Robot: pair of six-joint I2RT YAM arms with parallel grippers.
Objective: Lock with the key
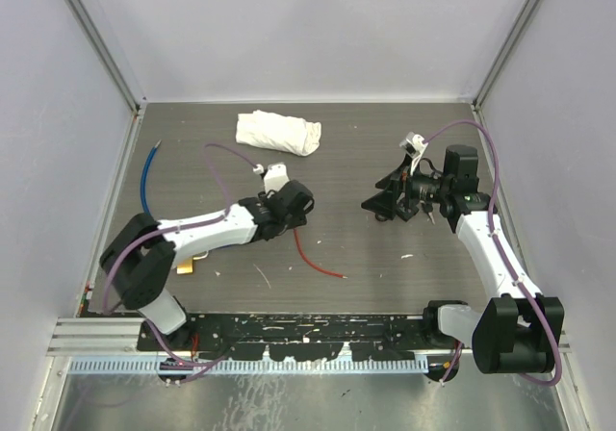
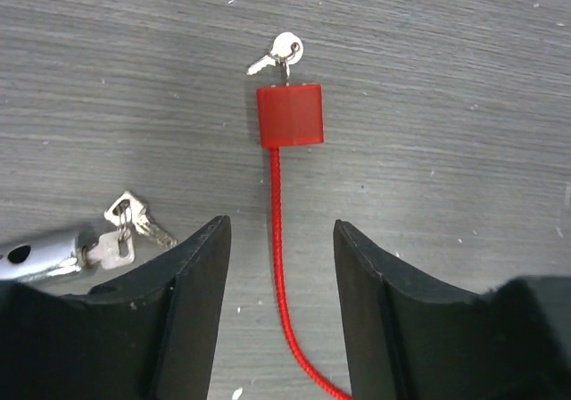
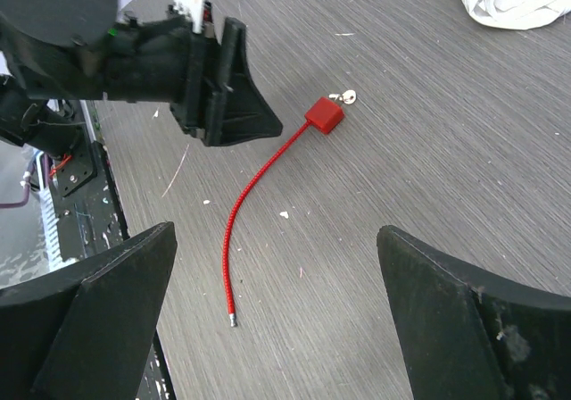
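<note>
A red padlock (image 2: 290, 115) with a red cable lies on the table, a small key (image 2: 283, 51) at its far end. Above this lock hangs my left gripper, part open, its fingers apart with only table and cable showing beyond. In the top view my left gripper (image 1: 300, 209) covers the red lock. At left in the left wrist view is a silver lock cylinder (image 2: 40, 255) with two keys (image 2: 130, 224) at its end. Over on the right, my right gripper stands open and empty, well apart from the red lock (image 3: 325, 114).
A rolled white cloth (image 1: 278, 132) lies at the back. A blue cable (image 1: 144, 181) curves along the left, and a brass padlock (image 1: 185, 266) lies near the left arm. Bare table separates the two grippers. Some dark items sit beneath the right gripper.
</note>
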